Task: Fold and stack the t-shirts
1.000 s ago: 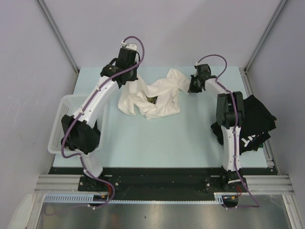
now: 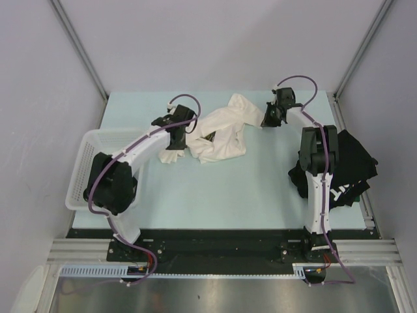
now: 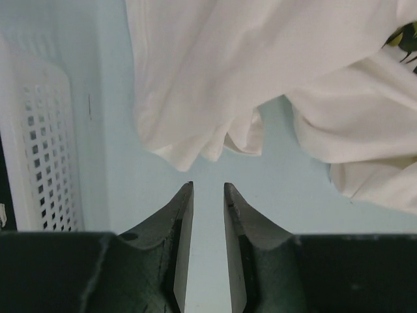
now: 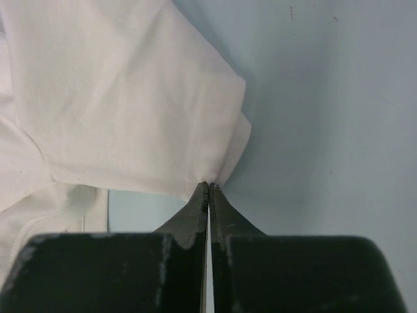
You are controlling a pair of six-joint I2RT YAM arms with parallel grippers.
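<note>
A cream t-shirt [image 2: 223, 122] lies bunched and crumpled near the back of the table, with a dark print showing through a gap. My left gripper [image 2: 174, 148] hangs over its left end. In the left wrist view the fingers [image 3: 184, 225] stand apart, and the shirt's lower left corner [image 3: 176, 147] lies just beyond the tips with nothing between them. At the shirt's right end is my right gripper, its fingers together at the edge of the cloth [image 4: 225, 143]. Whether a thin bit of fabric is pinched there cannot be made out.
A white basket [image 2: 81, 173] stands at the left, partly under my left arm. Dark folded shirts [image 2: 352, 163] are piled at the right beside my right arm. The front middle of the table [image 2: 221, 202] is bare.
The left gripper held the shirt's left end raised at the back; that end now lies down, and the gripper has come forward over it. The right gripper shifted slightly right.
</note>
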